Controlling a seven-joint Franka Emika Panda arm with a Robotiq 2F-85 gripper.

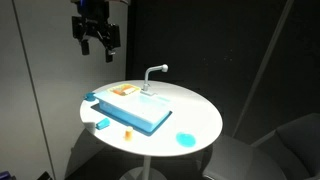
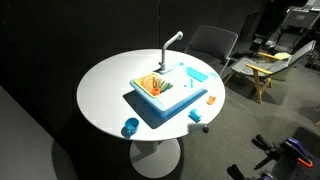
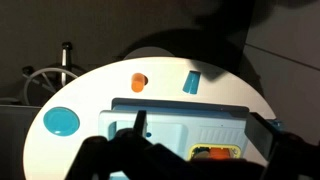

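My gripper (image 1: pixel 97 51) hangs high above the left side of a round white table, its fingers spread wide and nothing between them. In the wrist view, the open gripper points down over a blue and white toy sink (image 3: pixel 165 124). A yellow insert (image 3: pixel 215 152) with orange and red pieces lies at one end of the sink. An orange cup (image 3: pixel 138 79) and a blue cup (image 3: pixel 191 82) rest on the tabletop along its long side. Another blue cup (image 2: pixel 131 126) stands near the table edge. A flat turquoise plate (image 3: pixel 61 121) lies apart from the sink.
A pale faucet (image 1: pixel 152 73) rises behind the sink. Bare tabletop (image 2: pixel 105 85) shows around the table's rim. Beyond the table are a grey chair (image 2: pixel 213 42) and a folding chair (image 2: pixel 268 68), away from the arm.
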